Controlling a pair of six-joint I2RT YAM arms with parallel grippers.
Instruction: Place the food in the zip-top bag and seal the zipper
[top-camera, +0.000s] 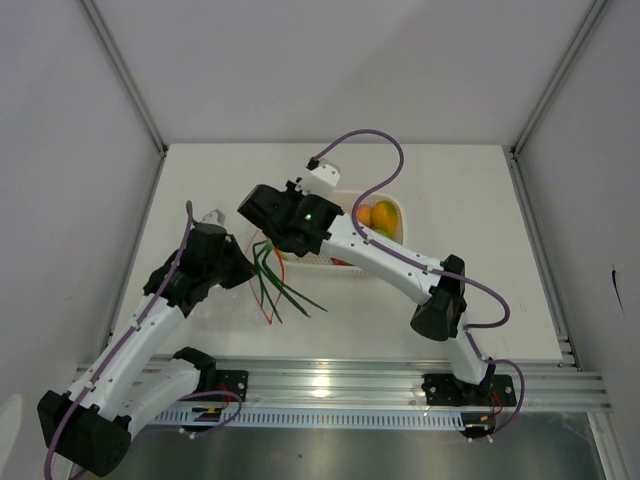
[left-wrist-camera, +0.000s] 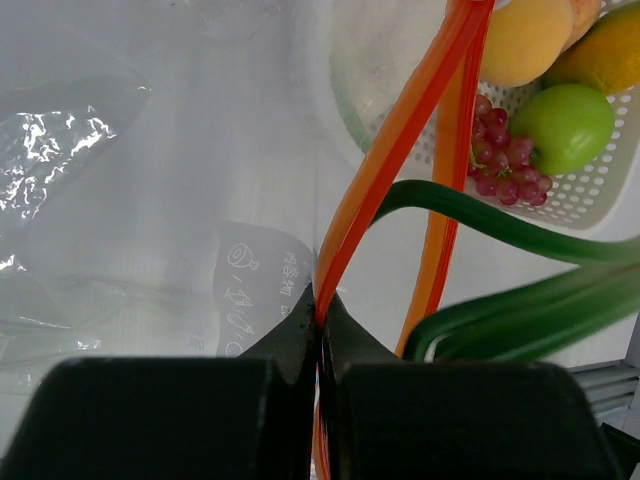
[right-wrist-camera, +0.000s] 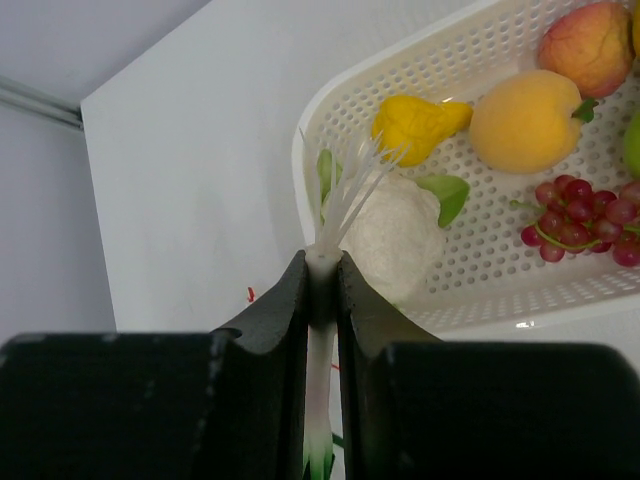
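Observation:
My right gripper is shut on a bunch of green onions by the white root end; their long green leaves (top-camera: 280, 287) hang down over the bag's mouth, also seen crossing the left wrist view (left-wrist-camera: 520, 320). My left gripper is shut on the orange-red zipper edge (left-wrist-camera: 350, 215) of the clear zip bag (left-wrist-camera: 260, 270), which lies spread on the table with its mouth held up.
A white perforated basket (right-wrist-camera: 480, 310) behind holds a cauliflower (right-wrist-camera: 395, 240), yellow pepper (right-wrist-camera: 420, 130), peaches (right-wrist-camera: 525, 125), grapes (right-wrist-camera: 575, 220), a green fruit (left-wrist-camera: 565, 130) and a mango (left-wrist-camera: 590, 60). The table's right side (top-camera: 470, 220) is clear.

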